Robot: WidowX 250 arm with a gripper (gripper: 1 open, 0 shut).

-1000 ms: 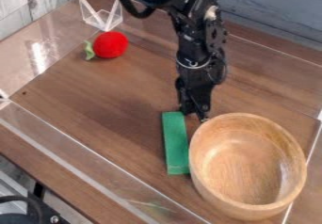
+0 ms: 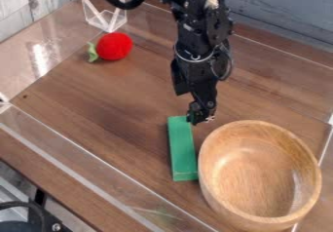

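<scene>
The black arm reaches down from the top centre, its gripper [image 2: 201, 113] low over the table at the upper end of a green block [image 2: 184, 156]; whether it touches the block is unclear. Its fingers are small and dark, and I see nothing clearly held between them. The green block lies lengthwise just left of a large wooden bowl [image 2: 259, 203], which looks empty. A red toy vegetable with green leaves, like a tomato or pepper [image 2: 113, 47], lies at the upper left of the table.
A clear plastic stand [image 2: 105, 15] stands at the back left. The wooden table [image 2: 92, 104] is clear at centre left. A transparent edge strip runs along the front left, and a wall closes off the back.
The arm shifted slightly left and up to above the green block's top end. The bowl sits a little further right than one second ago.
</scene>
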